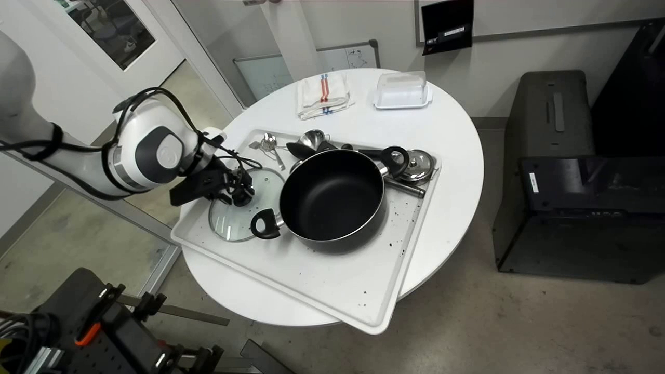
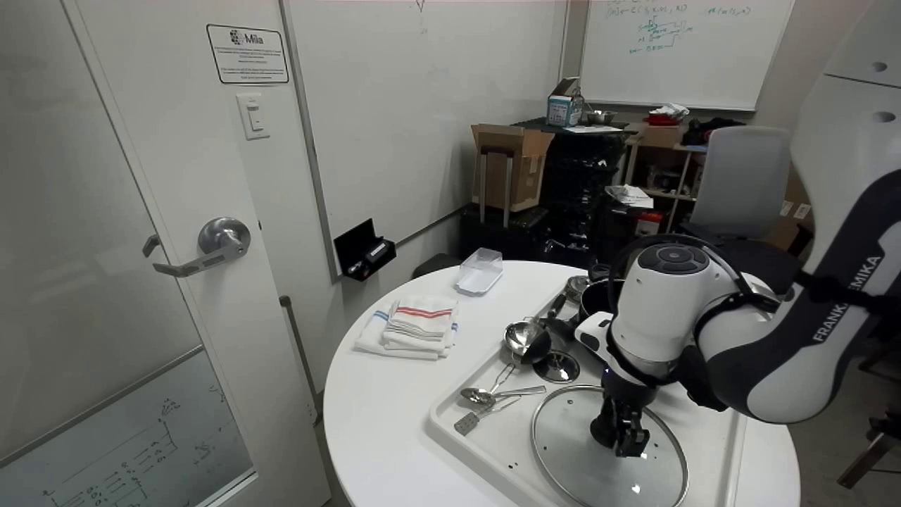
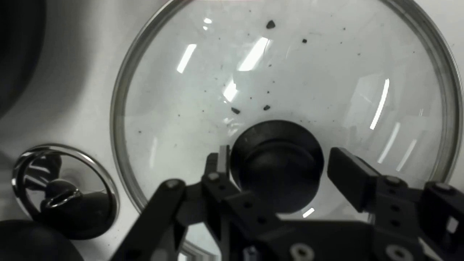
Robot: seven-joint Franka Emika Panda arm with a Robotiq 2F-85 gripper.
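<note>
A round glass lid (image 3: 322, 74) with a metal rim lies on the tray, seen only in part in the wrist view. Its black knob (image 3: 276, 174) sits between the two fingers of my gripper (image 1: 240, 188). The fingers are open, wider than the knob. One finger (image 3: 223, 161) is close against the knob's left side, and whether it touches cannot be told. A clear gap separates the right finger (image 3: 350, 176) from the knob. Beside the lid stands an empty black pot (image 1: 333, 196), one of its handles (image 1: 266, 224) reaching over the lid's edge.
The white tray (image 1: 299, 274) also bears spoons (image 2: 479, 396), a ladle (image 2: 519, 336) and a small metal lid (image 1: 419, 165). A folded towel (image 1: 324, 93) and a clear-covered dish (image 1: 402, 91) rest at the table's back. The tray's front part is mostly bare.
</note>
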